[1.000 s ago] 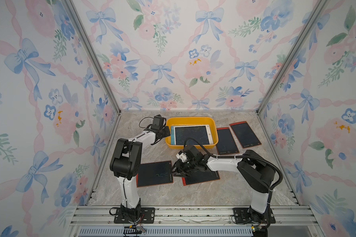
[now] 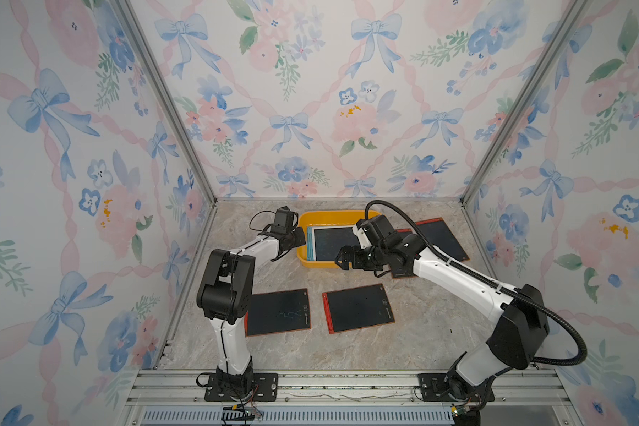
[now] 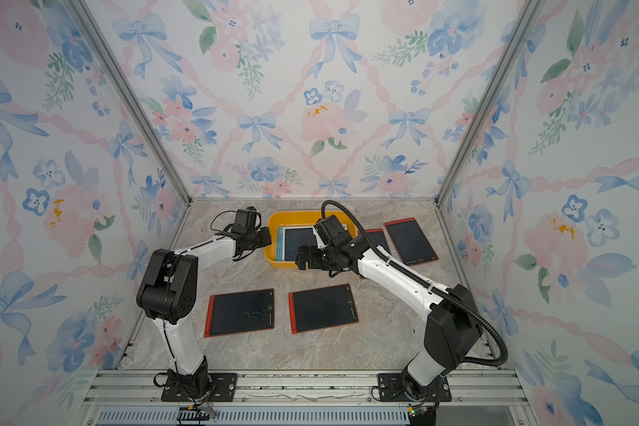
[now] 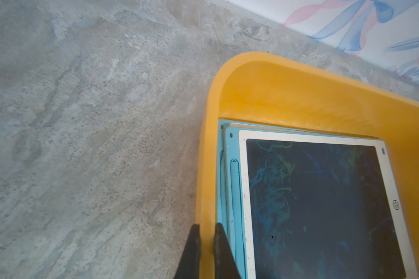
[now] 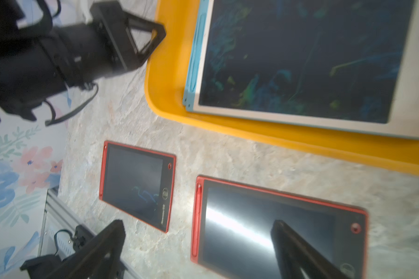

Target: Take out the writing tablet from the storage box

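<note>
The yellow storage box point(image 4: 293, 81) stands at the back of the table. Inside, white-and-blue writing tablets lie stacked, the top tablet point(image 4: 321, 209) with its dark screen facing up and the blue edge of another below it. My left gripper is shut across the box's thin left rim, one finger on each side. Over the box's front edge in the top left view, my right gripper point(image 2: 342, 257) hangs open with nothing between its fingers. Its arm covers the right part of the box and of the top tablet there.
Two red-edged tablets lie flat in front: a left one point(image 3: 240, 313) and a middle one point(image 3: 324, 309). Another red-edged tablet point(image 3: 410, 241) lies at the back right, beside one partly behind the right arm. Bare table shows at the front right.
My right gripper has moved from above the middle front tablet up and back to the box's front edge. The left arm, the box and the tablets have stayed in place.
</note>
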